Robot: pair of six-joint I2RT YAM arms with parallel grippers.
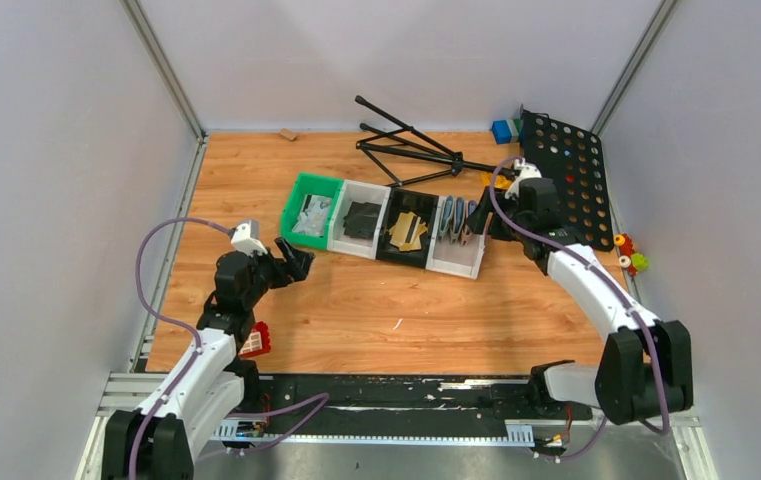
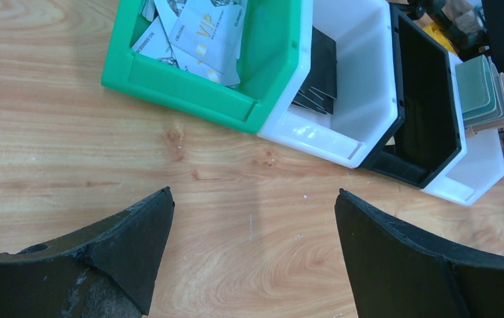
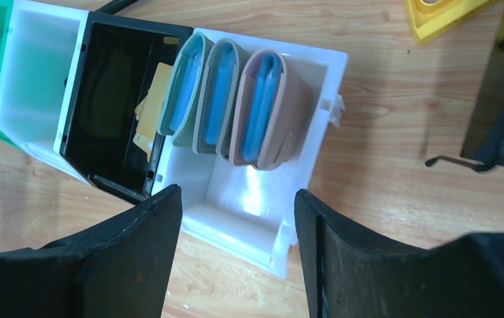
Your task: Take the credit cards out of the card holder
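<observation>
Three card holders stand side by side in the white bin [image 3: 222, 235] at the row's right end: a pinkish one [image 3: 293, 126], a grey one [image 3: 201, 126] and a green one [image 3: 167, 119], each with blue showing inside. Just in front of them, in the right wrist view, my right gripper has its fingers apart with nothing between them. From above, this gripper [image 1: 483, 215] is at that bin's right side. My left gripper stands open and empty over bare table, in front of the green bin [image 2: 176, 89] of white cards [image 2: 206, 30].
Between the end bins sit a white bin with black cards [image 1: 361, 220] and a black bin with tan cards [image 1: 408, 232]. Behind them lies a folded black stand [image 1: 406, 150]; a perforated black panel [image 1: 563, 165] is at the back right. The table's front middle is clear.
</observation>
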